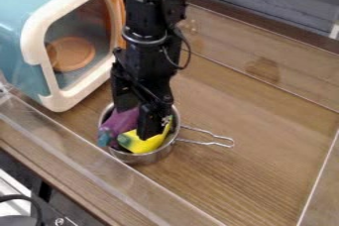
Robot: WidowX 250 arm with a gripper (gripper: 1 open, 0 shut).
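Note:
A steel strainer pot (189, 140) with a long wire handle stands on the wooden surface, holding a yellow object (146, 141), a purple object (117, 123) and a small teal piece. My black gripper (141, 121) hangs just over the pot, partly hiding its contents; it is open, and its fingertips are hard to make out against the dark arm.
A toy microwave (47, 47) in teal and white, with an orange disc inside, stands at the upper left. A clear rail runs along the near left edge. The wooden surface (265, 161) to the right is clear.

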